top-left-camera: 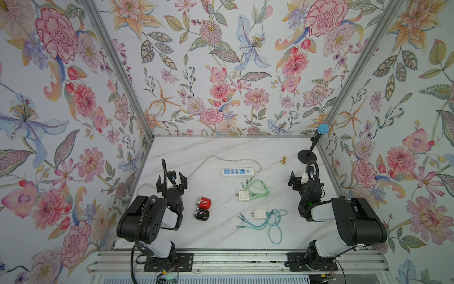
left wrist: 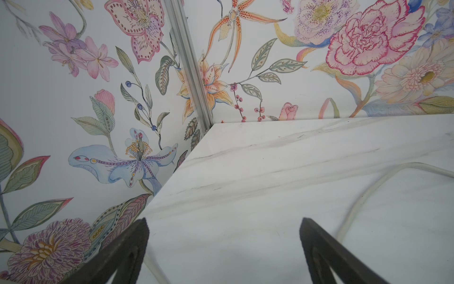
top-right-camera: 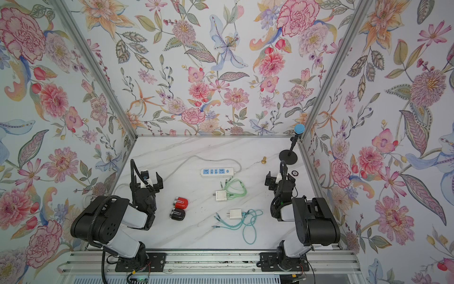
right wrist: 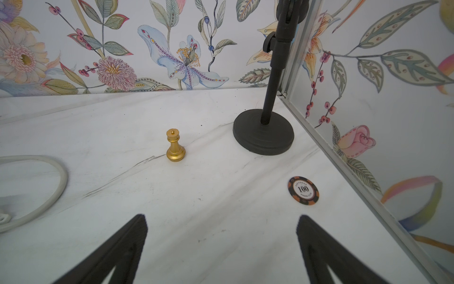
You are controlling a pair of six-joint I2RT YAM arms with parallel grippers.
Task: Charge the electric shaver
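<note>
Left of the table's middle lie a red shaver (top-left-camera: 203, 203) and a black shaver (top-left-camera: 202, 215), side by side. A white power strip (top-left-camera: 237, 172) with blue socket faces lies farther back. In front of it are two white charger blocks, one (top-left-camera: 243, 195) with a green cable (top-left-camera: 261, 189), the other (top-left-camera: 259, 214) with a teal cable (top-left-camera: 275, 221). My left gripper stands open left of the shavers, with only bare table between its fingers. My right gripper is open and empty too, right of the green cable.
A lamp-like stand on a round black base (right wrist: 263, 132) occupies the back right corner. Near it are a gold chess piece (right wrist: 175, 145) and a poker chip (right wrist: 303, 190). The strip's grey cord (left wrist: 368, 194) curves across to the left. Table at the back left is clear.
</note>
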